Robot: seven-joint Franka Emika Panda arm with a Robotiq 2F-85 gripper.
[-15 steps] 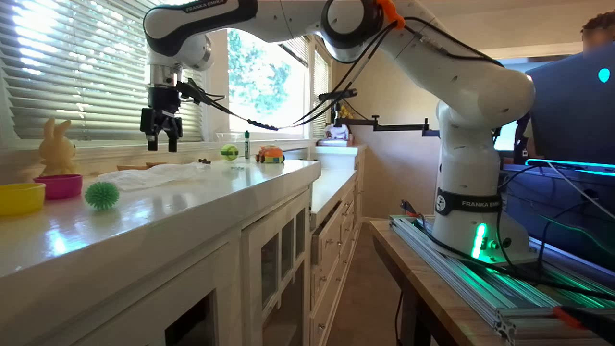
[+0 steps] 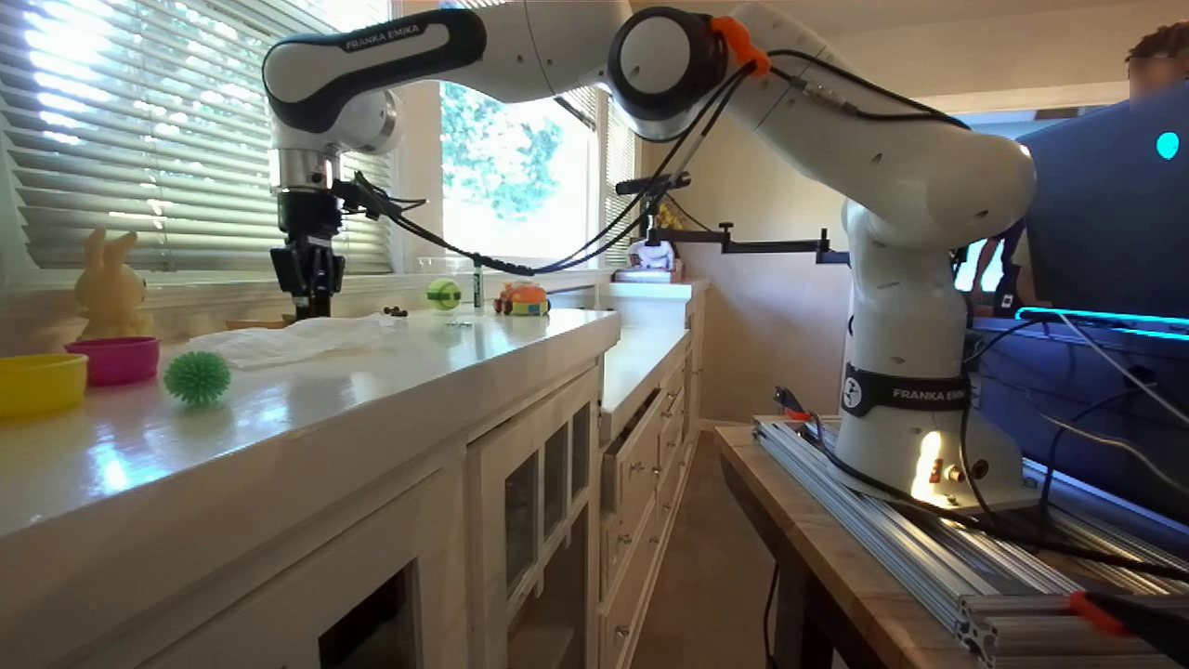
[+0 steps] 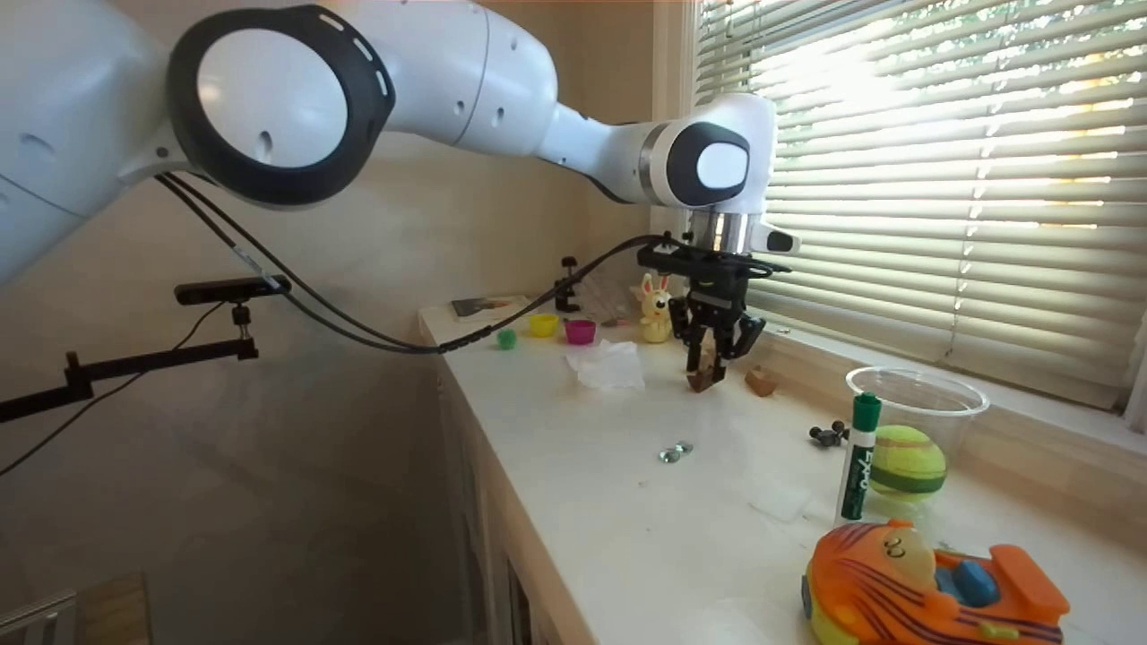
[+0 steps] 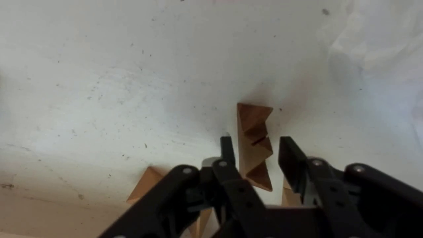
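A brown, angular wooden piece [image 4: 248, 152] with notched edges lies between the fingers of my gripper in the wrist view. The fingers stand part open, and a gap shows between the piece and each fingertip. In exterior view 2 the gripper [image 3: 706, 376] is low over the counter, around the brown piece. Another wooden piece [image 3: 761, 381] lies to its right there; the wrist view shows this second piece [image 4: 144, 184] left of the fingers. More brown wood shows partly behind the fingers. From exterior view 1 the gripper [image 2: 312, 307] reaches down behind the crumpled white sheet.
A crumpled white sheet [image 3: 607, 365], pink bowl [image 3: 581, 332], yellow bowl [image 3: 544, 324] and rabbit figure [image 3: 655, 312] stand nearby. Clear gems [image 3: 672, 455], a green marker [image 3: 859, 460], a clear cup [image 3: 946, 407] with a ball, and an orange toy [image 3: 925, 591] occupy the nearer counter.
My gripper has come down toward the counter in exterior view 1. Its fingers are closer together than before. The green light on the arm's base now looks yellowish white.
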